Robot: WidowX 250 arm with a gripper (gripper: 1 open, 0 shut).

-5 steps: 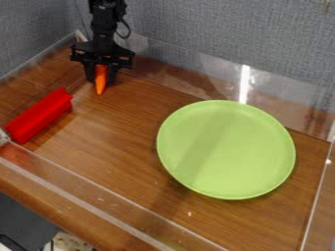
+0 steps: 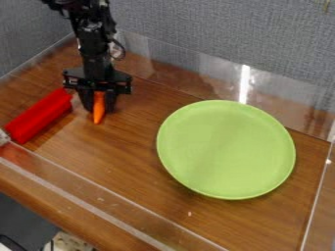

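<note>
A black gripper reaches down from the top left, low over the wooden table, around a small orange carrot-like object that points toward the front. Whether its fingers are closed on it is hard to see, though the object has moved along with them. Just left of it lies a red cylinder with a white end at the lower left. A large light green disc, like a plate, rests on the right half of the table.
Clear panels and grey padded walls border the table at the back and left. The middle and front center of the surface are clear.
The gripper and the orange object have moved from the back left toward the front, ending beside the red cylinder. The cylinder and green disc have stayed put.
</note>
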